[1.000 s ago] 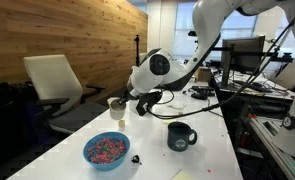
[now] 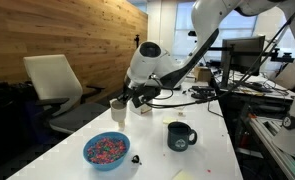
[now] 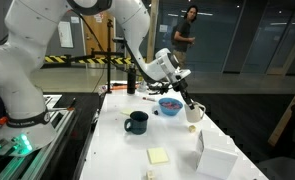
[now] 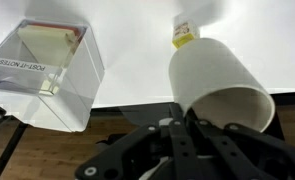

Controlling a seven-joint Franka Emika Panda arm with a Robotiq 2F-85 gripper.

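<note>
My gripper [image 2: 124, 99] is shut on a white cup [image 2: 118, 112], near the table's far left edge behind the blue bowl. In the wrist view the cup [image 4: 222, 75] shows its open mouth towards me, and the gripper pinches its rim. Exterior view 2 has the cup [image 3: 196, 116] a little tilted, close to the tabletop; whether it touches the table I cannot tell. Beyond the cup in the wrist view lies a small yellow-and-white item [image 4: 185, 30].
The blue bowl [image 2: 107, 150] holds small red pieces. A dark mug [image 3: 136, 122] and yellow notes [image 3: 158, 156] lie on the table. A clear box labelled Post-it Notes [image 4: 42, 65] is beside the gripper; a white box [image 3: 217, 156] stands nearer exterior view 2.
The cup has come lower and more upright, with the small yellowish item still seen just below it. The arm and its cable have shifted.
</note>
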